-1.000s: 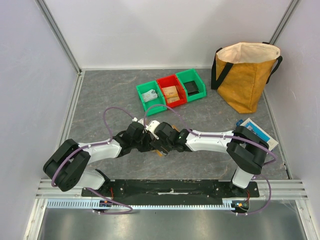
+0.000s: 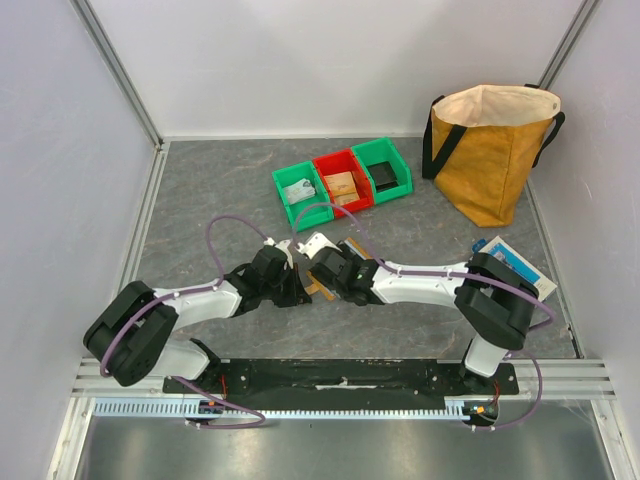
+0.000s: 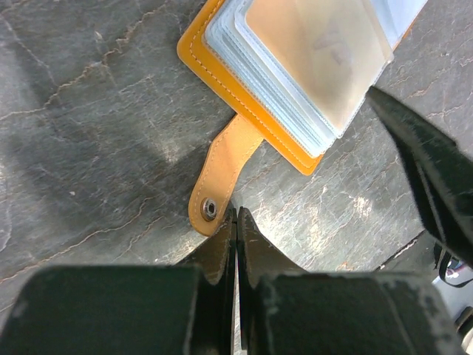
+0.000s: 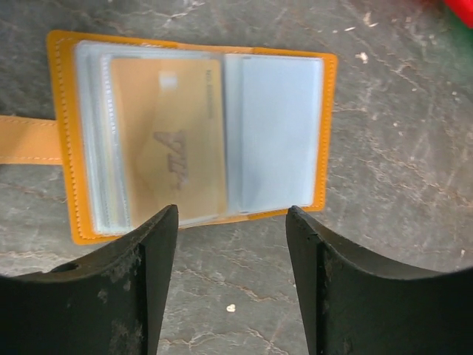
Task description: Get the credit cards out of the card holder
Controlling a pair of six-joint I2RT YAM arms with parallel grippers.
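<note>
The orange card holder [image 4: 329, 111] lies open on the grey surface, its clear sleeves facing up. A gold card [image 4: 174, 148] shows inside the top sleeve on one side, while the other side holds a plain clear pocket [image 4: 277, 133]. From its edge sticks out the strap [image 3: 225, 163] with a metal snap. My left gripper is shut, its tips at the strap's snap end; nothing clear shows between them. Over the holder's near edge, my right gripper stands open with a gap between its fingers. In the top view both arms largely cover the holder [image 2: 318, 285].
Behind the holder stand a green bin [image 2: 303, 215], a red bin [image 2: 367, 203] and another green bin [image 2: 402, 188], each with something in it. A yellow bag [image 2: 485, 180] is at the back right. The surface at back left is clear.
My right gripper has shifted a little to the right, away from the left one, uncovering more of the holder's strap end. The left arm looks nearly unmoved.
</note>
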